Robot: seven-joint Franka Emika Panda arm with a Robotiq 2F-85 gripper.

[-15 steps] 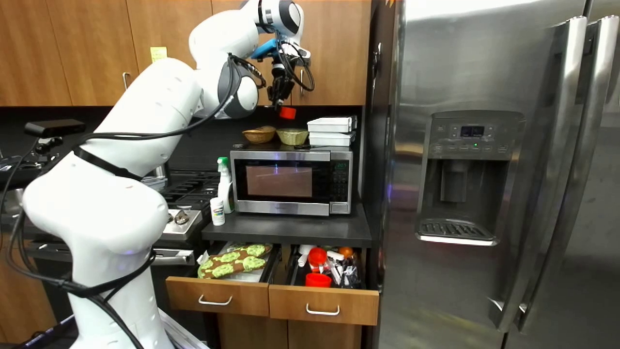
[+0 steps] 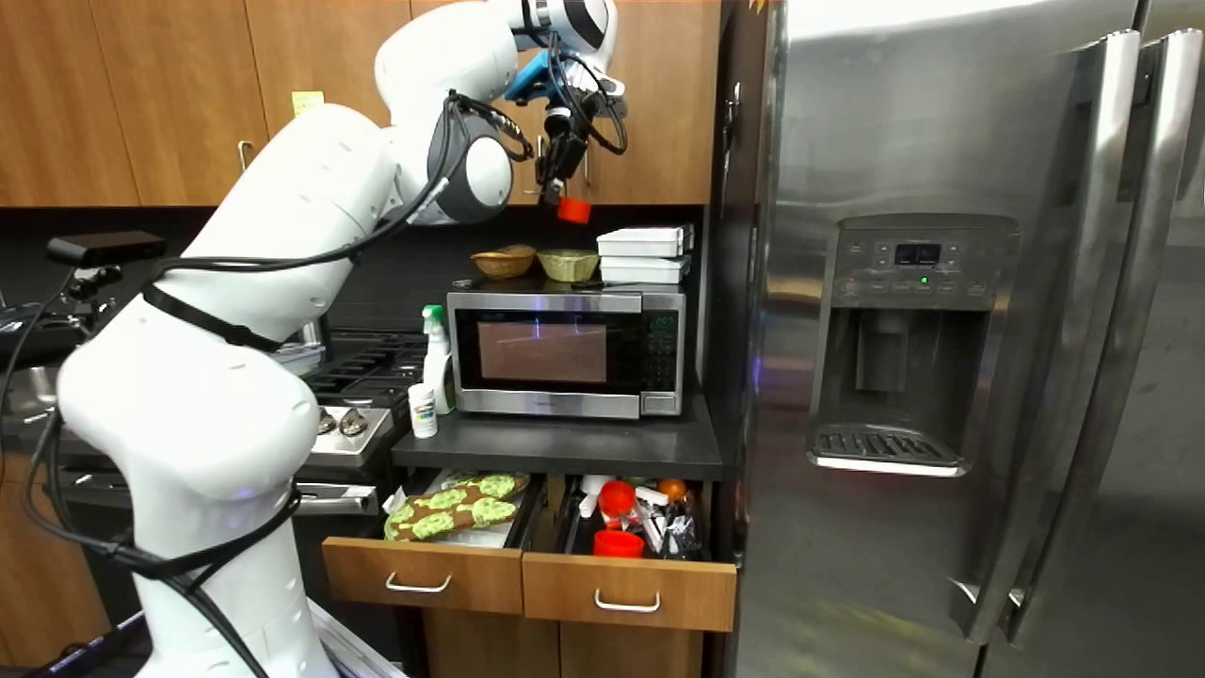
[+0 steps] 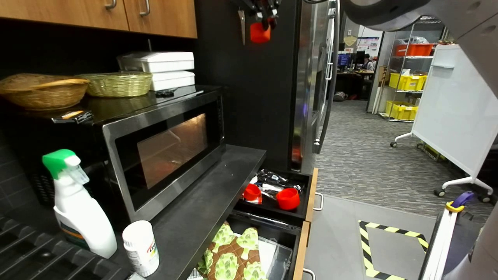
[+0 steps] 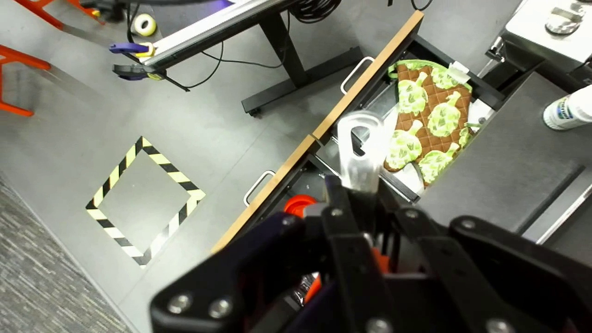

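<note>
A red measuring cup [image 2: 573,211] hangs high above the right-hand drawer, held by my gripper [image 2: 554,190], which is shut on it. In the second exterior view the cup [image 3: 260,33] hangs just below the fingers. The wrist view shows a pale, see-through handle [image 4: 359,158] with a slot sticking out beyond the fingertips, while the gripper hides most of the cup. Below, the open right drawer [image 2: 629,589] contains two red cups [image 3: 288,198], white utensils and dark wrapped items. A brown-and-green oven mitt [image 2: 452,508] lies in the open left drawer [image 2: 424,572].
On the counter stand a microwave [image 2: 565,352], a spray bottle [image 3: 81,205] and a white canister [image 3: 141,248]. Baskets [image 3: 116,84] and white boxes [image 2: 644,255] sit atop the microwave. The fridge [image 2: 960,542] stands to the right, and wooden cupboards [image 2: 181,102] hang behind the arm.
The gripper and the red cup in it have moved slightly to the right and up in the first exterior view. Both drawers and their contents look unchanged.
</note>
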